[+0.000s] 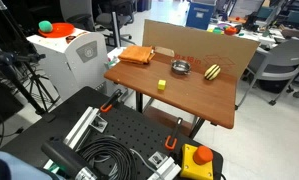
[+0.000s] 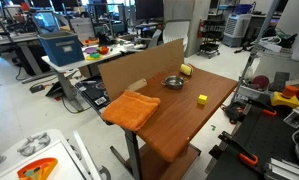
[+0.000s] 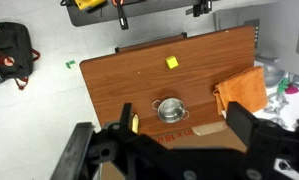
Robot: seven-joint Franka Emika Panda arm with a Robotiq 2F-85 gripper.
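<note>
My gripper stands open in the wrist view, looking down from above the brown table (image 3: 119, 80). Its dark fingers are wide apart, and nothing shows held between them. A small yellow block (image 3: 172, 62) lies well away from the fingers. The metal pot (image 3: 170, 110), with two handles, sits between the fingers in the picture but far below them. Beside the left finger shows a yellow striped object (image 3: 135, 124). An orange cloth (image 3: 241, 90) lies crumpled at the table's right side in this view. Neither exterior view clearly shows the gripper.
A cardboard panel (image 1: 199, 45) stands upright along the table's back edge. In front of the table is a black base surface (image 1: 134, 130) with cables (image 1: 109, 155) and a yellow box with a red button (image 1: 201, 156). The tabletop around the block is clear.
</note>
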